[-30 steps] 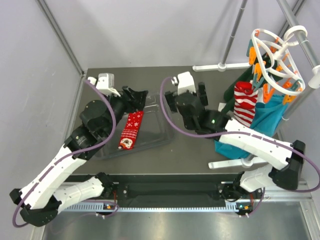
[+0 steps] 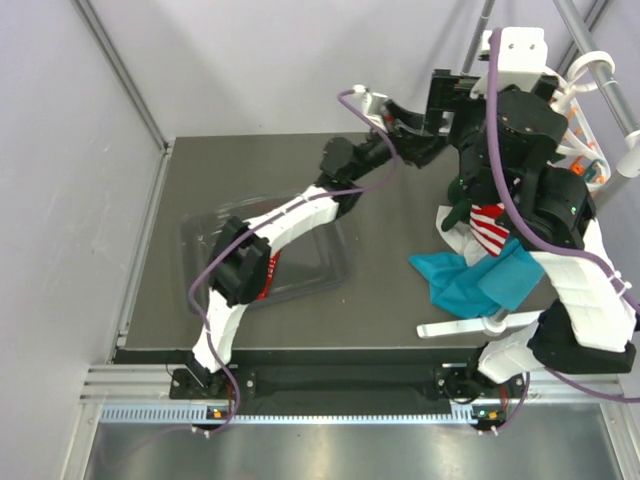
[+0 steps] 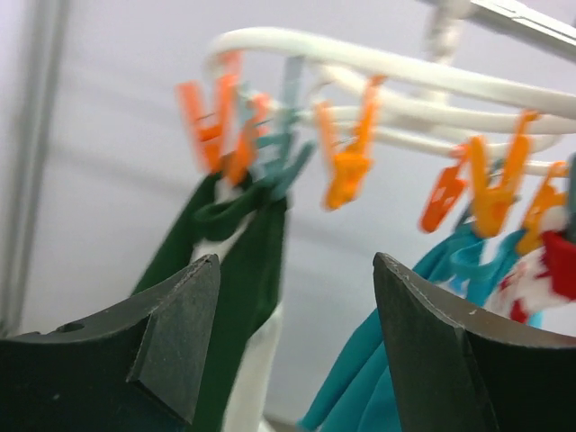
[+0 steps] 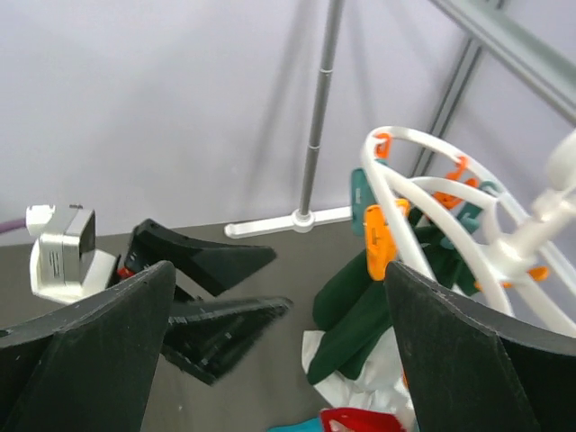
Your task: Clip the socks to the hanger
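Observation:
A white hanger [image 4: 405,234] with orange and teal clips carries dark green socks [image 3: 243,333], teal ones [image 3: 360,378] and a red-and-white striped one [image 2: 490,225]. My left gripper [image 2: 425,140] is open with empty fingers, facing the clips and hung socks. My right gripper [image 2: 480,95] is high over the hanger's near side, its fingers apart on either side of an orange clip [image 4: 378,243] in the right wrist view, not visibly holding it. A red patterned sock [image 2: 270,275] lies in the tray, mostly hidden by the left arm.
The grey plastic tray [image 2: 335,270] is on the left of the table. The metal stand's rail [image 2: 590,40] and pole rise at the right. Teal cloth reaches down to the table beside the white foot [image 2: 450,329].
Both arms have moved right toward the hanger. The right gripper has risen and now covers much of it in the top view; the left gripper has left the space above the tray.

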